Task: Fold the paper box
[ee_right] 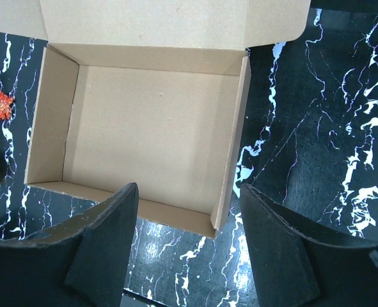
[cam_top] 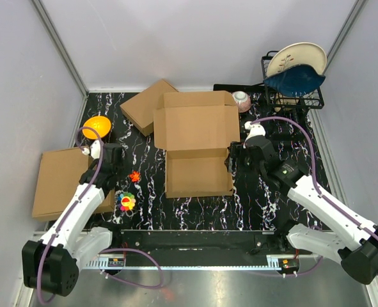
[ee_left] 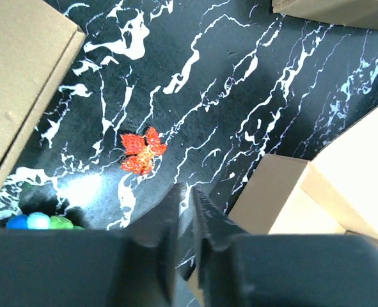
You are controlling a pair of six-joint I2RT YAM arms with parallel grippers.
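The cardboard box [cam_top: 199, 174] stands mid-table with its tray hollow and empty. Its lid [cam_top: 195, 125] is raised at the far side, flaps spread outward. In the left wrist view, the near part of the box [ee_left: 272, 192] shows at the right. My left gripper is well left of the box, with a narrow gap between its fingers and nothing in it. At the box's right side, my right gripper stands wide open; the tray's front right corner [ee_right: 215, 224] shows between its fingers, and I cannot tell how close they are to it.
Flat closed boxes lie at the left [cam_top: 61, 182] and back [cam_top: 147, 105]. An orange bowl [cam_top: 96, 126], a red flower [cam_top: 135, 176] and a colourful flower toy [cam_top: 126, 201] sit left of the box. A dish rack [cam_top: 313, 101] stands back right.
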